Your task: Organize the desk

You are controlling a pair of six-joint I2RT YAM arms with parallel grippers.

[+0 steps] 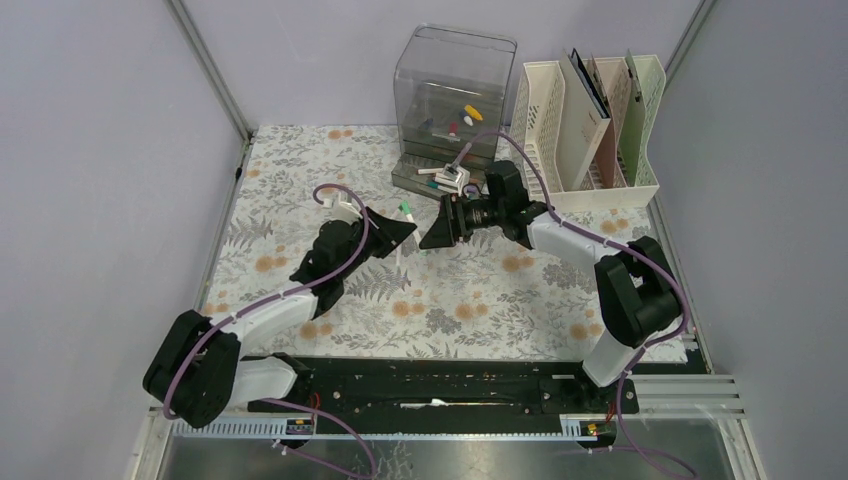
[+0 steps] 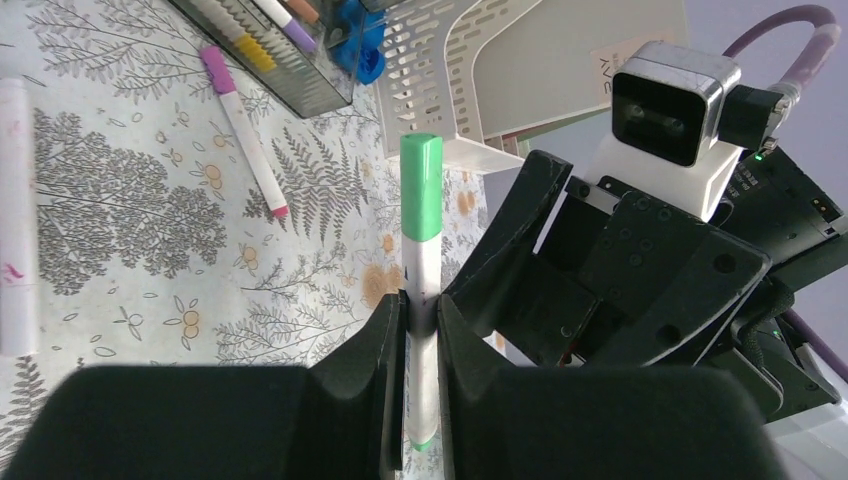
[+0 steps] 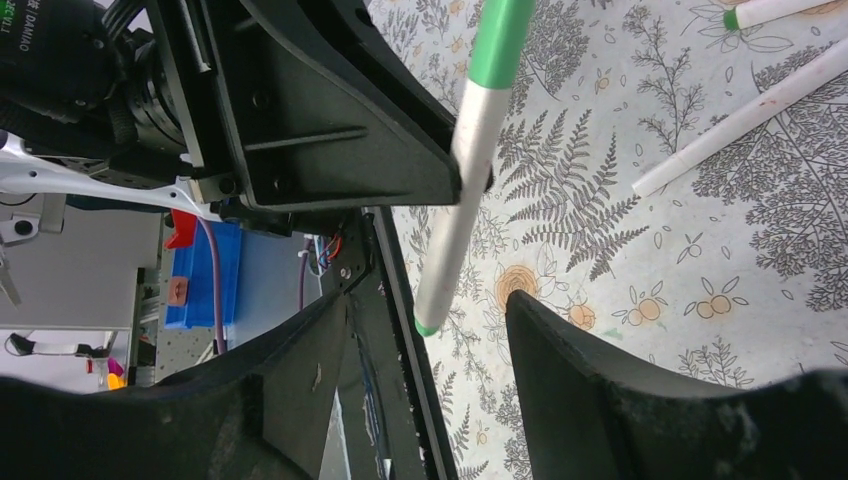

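Observation:
My left gripper is shut on a green-capped white marker, held upright in the air above the desk. My right gripper stands open just beside it, fingers facing the marker, which appears between them in the right wrist view without clear contact. A pink-capped marker lies on the patterned desk near a clear organizer holding markers. A white pen lies at the left of the left wrist view, and more white markers lie on the desk in the right wrist view.
A tall clear drawer box stands at the back centre. File holders with folders fill the back right. The left and front areas of the patterned desk are mostly clear.

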